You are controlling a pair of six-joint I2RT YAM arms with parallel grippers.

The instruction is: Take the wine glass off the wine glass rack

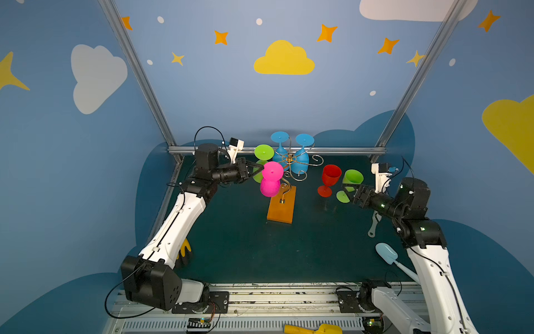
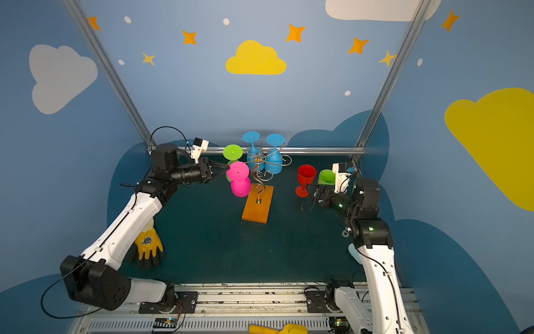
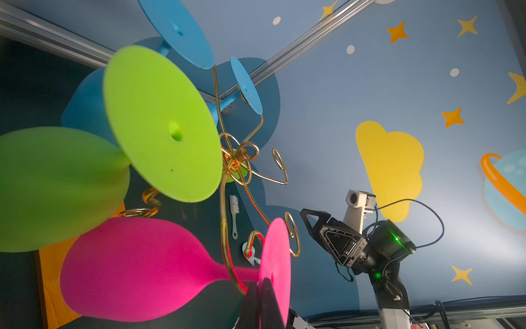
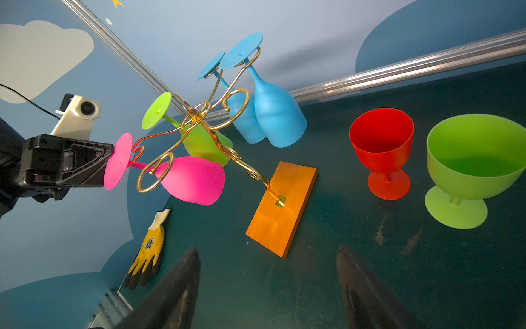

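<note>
The gold wire rack on its wooden base (image 1: 281, 208) holds upside-down glasses: two blue (image 4: 279, 118), a green one (image 3: 159, 120) and a pink one (image 4: 191, 181). My left gripper is shut at the pink glass's base disc (image 3: 274, 246); its fingertips meet the disc's edge, and I cannot tell whether the disc is between them. The pink glass still hangs in a rack loop. My right gripper is held open to the right of the rack, near the standing goblets, with nothing between its fingers.
The red goblet (image 4: 381, 142) and the green goblet (image 4: 471, 164) stand right of the rack. A yellow glove (image 4: 148, 249) lies at the left, a light blue scoop (image 1: 386, 253) at the front right. The middle front of the table is clear.
</note>
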